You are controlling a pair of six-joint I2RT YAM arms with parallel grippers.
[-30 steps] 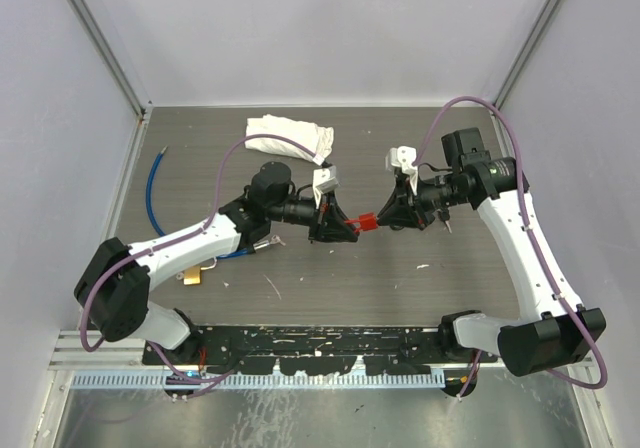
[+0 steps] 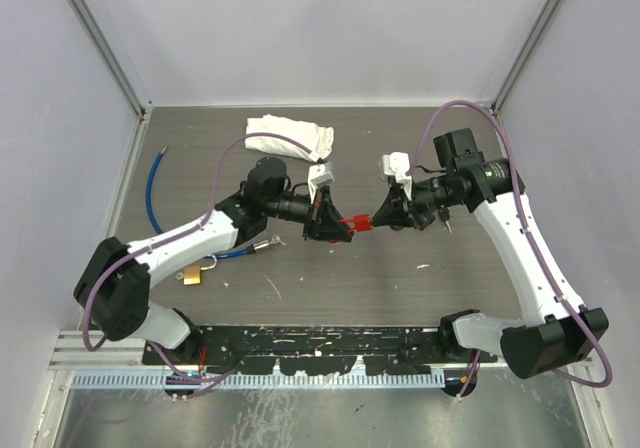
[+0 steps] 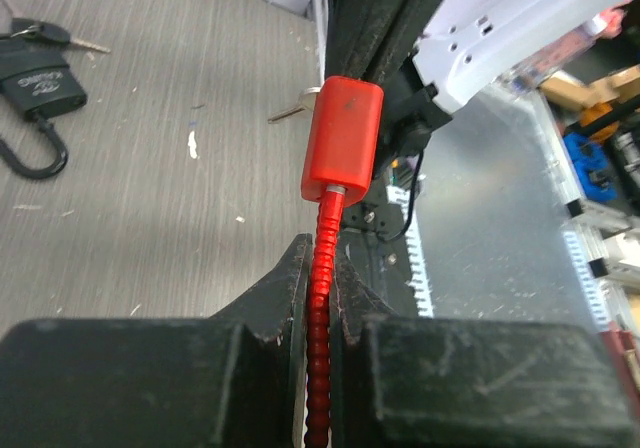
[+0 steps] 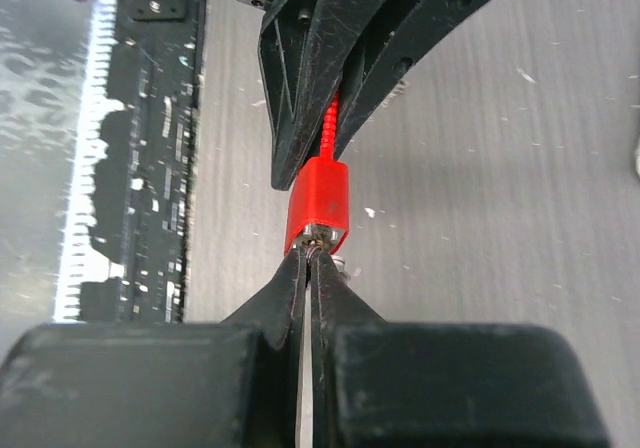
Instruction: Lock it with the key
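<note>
The red padlock (image 2: 361, 223) hangs between my two grippers above the table. In the left wrist view its red body (image 3: 344, 138) sits at the end of a beaded red cable (image 3: 318, 343); my left gripper (image 2: 348, 230) is shut on that cable. My right gripper (image 2: 380, 219) is shut at the lock's opposite end. In the right wrist view a thin metal piece shows between its fingertips and the lock's metal face (image 4: 316, 235), probably the key, mostly hidden. Beside the fingers hangs a loose silver key (image 3: 290, 114). How deep the gripped piece sits cannot be seen.
A black padlock (image 3: 42, 86) with keys lies on the table, largely under the right arm in the top view. A brass padlock (image 2: 192, 274) and a blue cable (image 2: 150, 193) are at left, a white cloth (image 2: 290, 136) at the back. The front middle is clear.
Both grippers stay joined at the red lock. They shifted slightly left in the picture.
</note>
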